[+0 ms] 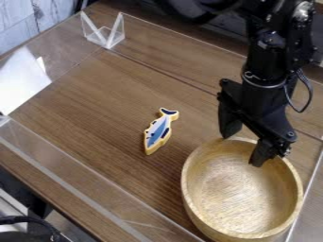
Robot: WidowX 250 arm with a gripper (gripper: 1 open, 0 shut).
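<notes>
My black gripper (245,139) hangs over the back rim of a round wooden bowl (240,198), open, with nothing seen between its fingers. The bowl is empty and fills the lower right of the camera view. A small fish-shaped toy (161,130), blue and white with a yellow edge, lies on the wooden table (101,113) left of the gripper and up-left of the bowl.
A clear bracket (104,30) stands at the back left. A white sheet (19,80) is at the left edge, and clear strips run along the table's front. Apart from the fish toy and the clear bracket, the middle and back of the table are free. A black cable lies at the lower left.
</notes>
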